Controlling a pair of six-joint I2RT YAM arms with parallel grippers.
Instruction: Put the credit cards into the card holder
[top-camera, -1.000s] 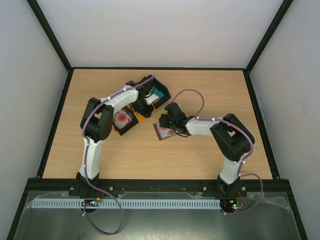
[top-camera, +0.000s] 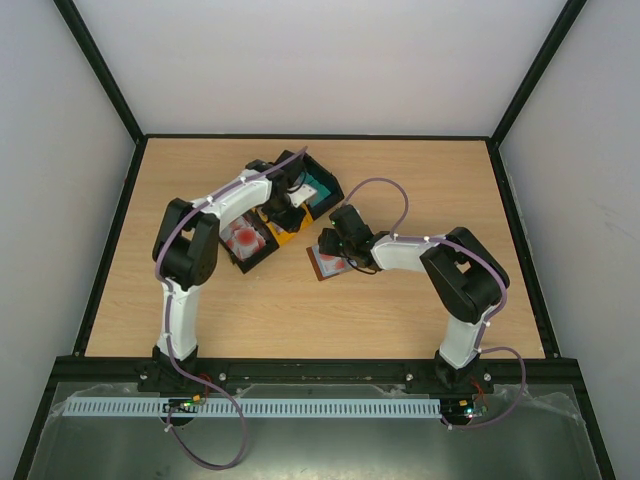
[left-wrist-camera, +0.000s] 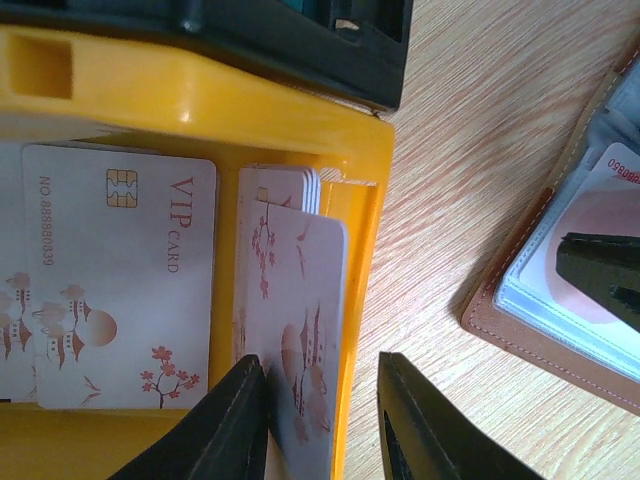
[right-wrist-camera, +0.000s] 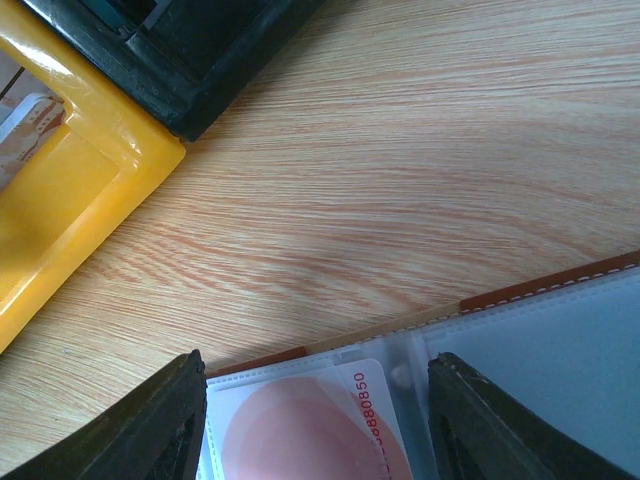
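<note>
In the left wrist view, a yellow tray holds white VIP cards and a stack with a tilted card along its right side. My left gripper is open around that tilted card's lower part, fingers apart. The card holder, a brown wallet with clear sleeves, lies right of the tray, with a card inside a sleeve. In the right wrist view, my right gripper stands open over the holder, its fingers either side of the card in the sleeve.
Dark trays adjoin the yellow one, one with teal contents. The front and right of the wooden table are clear apart from the arms.
My left arm has shifted slightly left and toward the front over the yellow tray. The right arm looks unchanged.
</note>
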